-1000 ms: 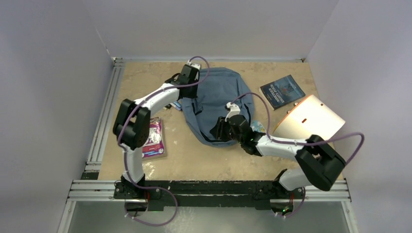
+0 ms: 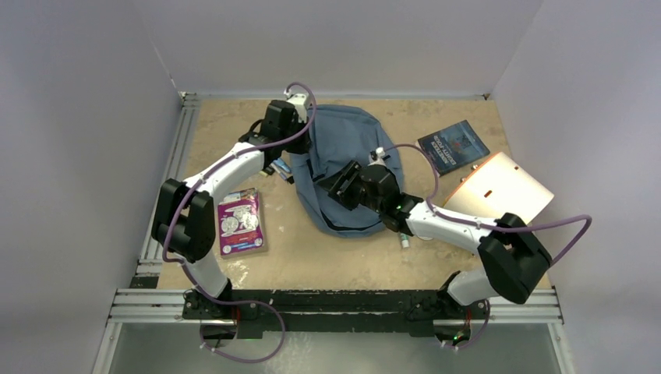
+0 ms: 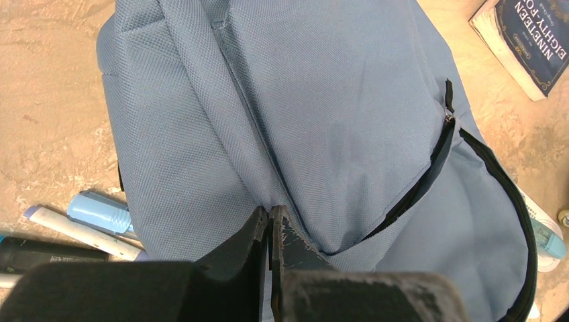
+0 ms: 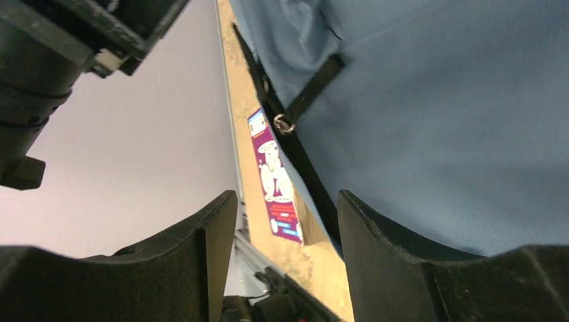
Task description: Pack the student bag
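A blue-grey bag (image 2: 343,132) lies in the middle of the table with a black zip along its lower edge. My left gripper is shut at the bag's upper left, on or against a long fold of its fabric; whether any cloth is between the tips is unclear. My right gripper stands open over the bag, its fingers apart above the black zip edge and a short strap with a metal ring (image 4: 284,124).
A purple book (image 2: 239,224) lies at left, pens and markers (image 3: 87,235) beside the bag. A dark book (image 2: 454,146) and a cream folder-like object (image 2: 499,187) lie at right. The front middle of the table is clear.
Over the last second my left gripper moved up and left and the bag shifted slightly with it. My right gripper moved up and left across the bag.
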